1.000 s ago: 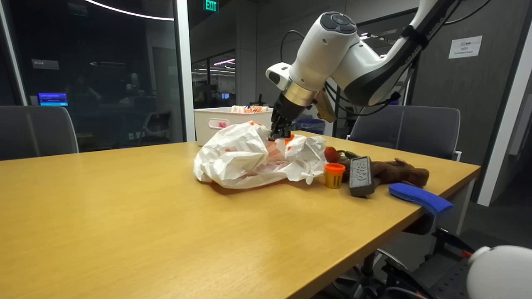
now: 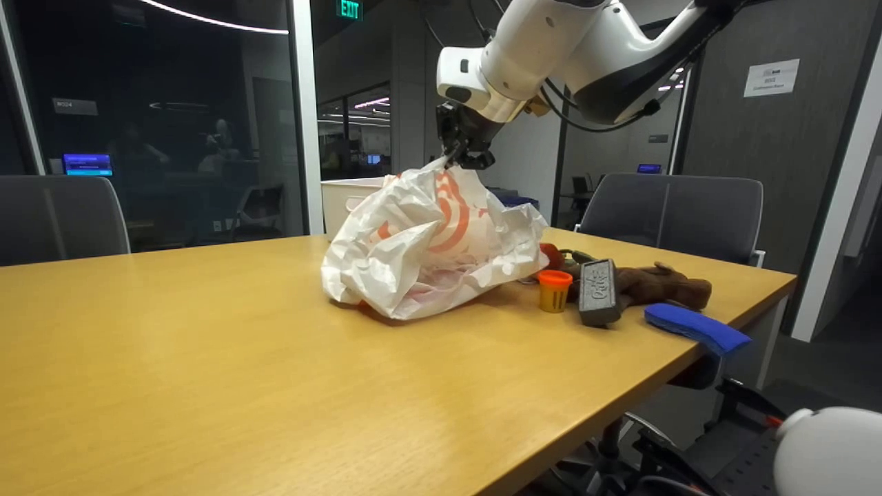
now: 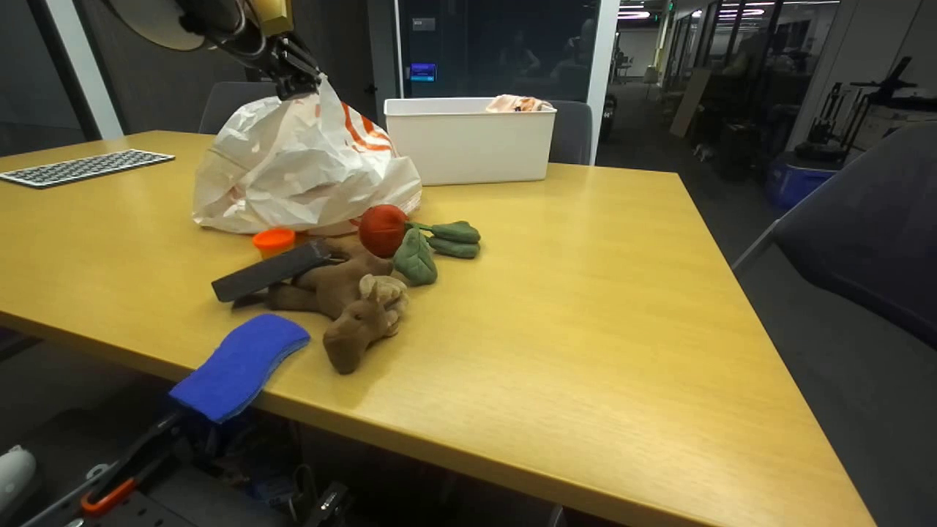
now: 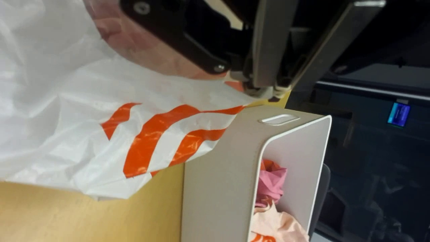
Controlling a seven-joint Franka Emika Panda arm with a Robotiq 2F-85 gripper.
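A crumpled white plastic bag [image 2: 413,248] with orange print rests on the table, its upper edge drawn up into a peak. At that peak my gripper [image 2: 464,161] is shut on the film. In exterior view 2 the gripper [image 3: 303,86] stands over the back of the bag [image 3: 299,167], whose lower part still touches the tabletop. From the wrist view, the plastic [image 4: 161,133] stretches taut towards the fingertips of the gripper. What lies inside the bag is hidden.
A white bin [image 3: 470,145] holding crumpled bags stands beside the bag. An orange-lidded tub [image 2: 554,291], a grey eraser [image 2: 599,289], a brown plush animal [image 3: 351,307], a red plush radish [image 3: 383,230] and a blue cloth [image 3: 241,364] lie nearby. A keyboard [image 3: 83,167] is further off.
My gripper has risen, pulling the bag's top upward into a tall peak. The bag now covers much of the bin in exterior view 1. The objects on the table stay put.
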